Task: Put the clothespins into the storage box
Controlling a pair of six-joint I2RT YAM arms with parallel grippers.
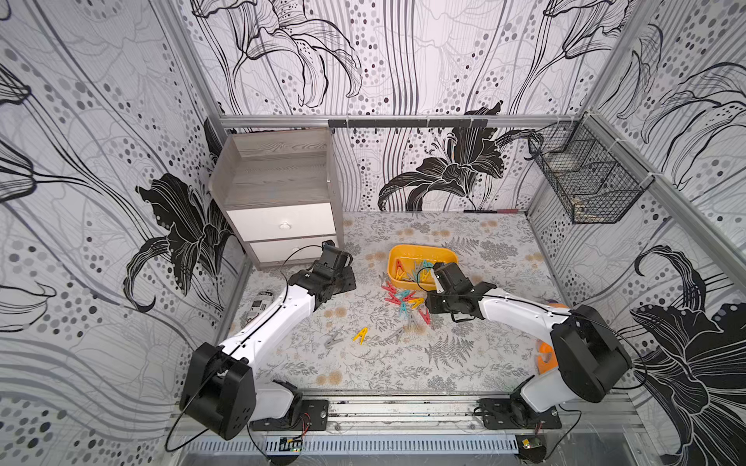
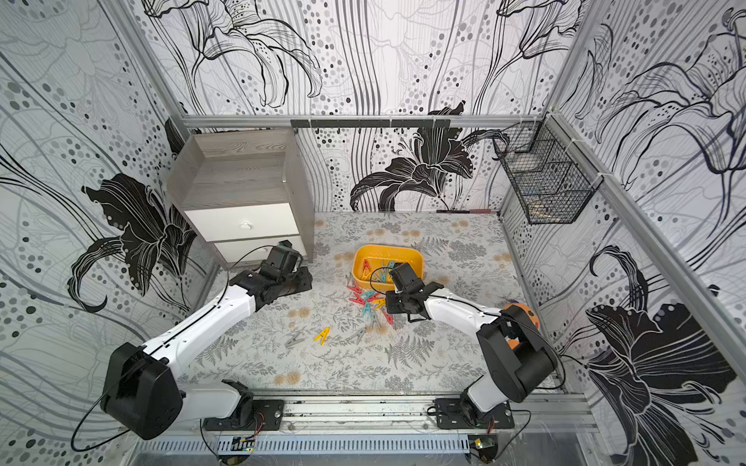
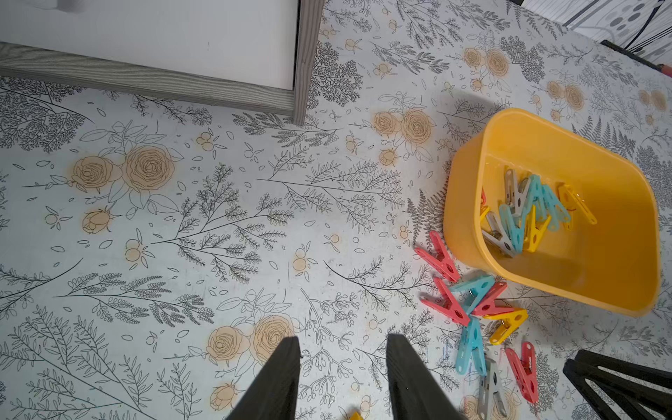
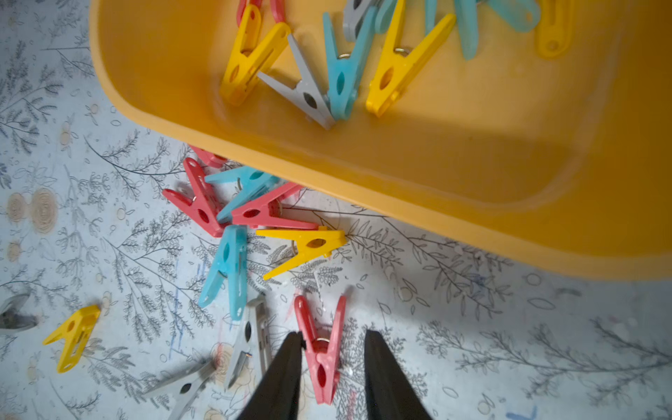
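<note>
The yellow storage box [image 1: 429, 250] holds several clothespins [image 3: 532, 203]. More lie outside, along its front and left: four red ones, blue ones [image 4: 231, 269], yellow ones [image 4: 311, 245] and grey ones [image 4: 252, 336]. My right gripper is open just above a red clothespin [image 4: 325, 367] in front of the box, with nothing seen held. My left gripper hovers left of the pile, part open and empty, over bare patterned surface.
A drawer cabinet [image 1: 283, 171] stands at the back left. A wire basket [image 1: 590, 182] hangs on the right wall. An orange object [image 2: 526, 314] sits at the right edge. The table's back middle is clear.
</note>
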